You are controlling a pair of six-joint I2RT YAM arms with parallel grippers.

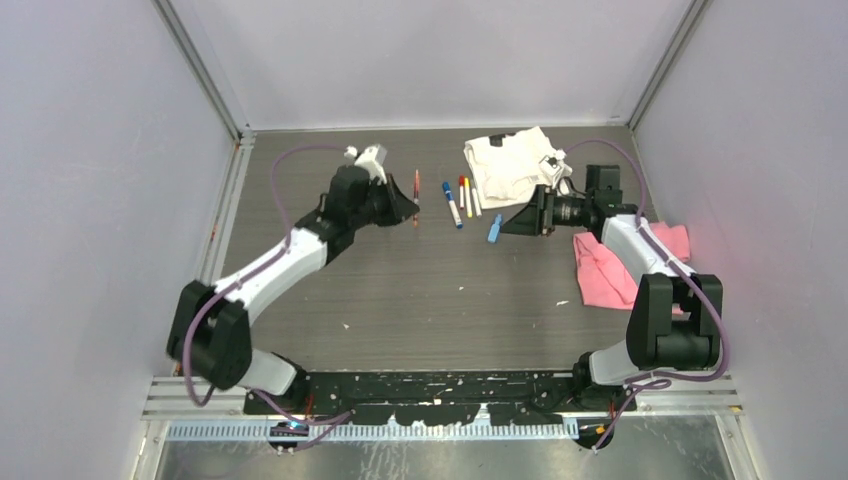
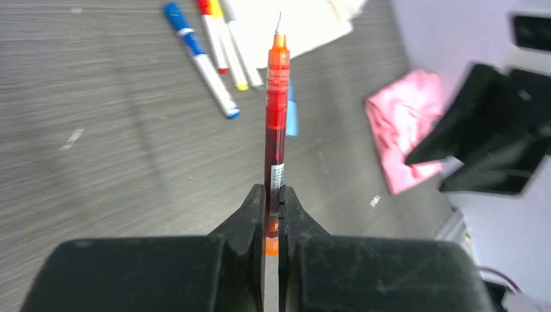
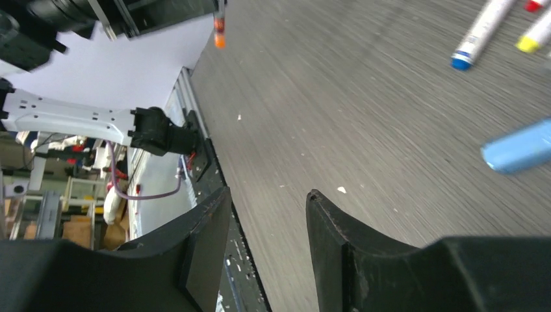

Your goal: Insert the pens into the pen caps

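Observation:
My left gripper (image 1: 404, 210) is shut on an orange-red pen, held upright with a thin tip at its upper end; the right wrist view shows its orange lower end (image 3: 220, 36). My right gripper (image 1: 532, 222) stands open and empty near a light blue object (image 1: 495, 228) lying on the table. To their left and behind lie a blue-and-white marker (image 1: 452, 204) and several slimmer red, yellow and white markers (image 1: 468, 197), side by side.
A white cloth (image 1: 510, 160) lies at the back right and a pink cloth (image 1: 605, 270) at the right edge. The front and left of the table (image 1: 430, 310) are clear.

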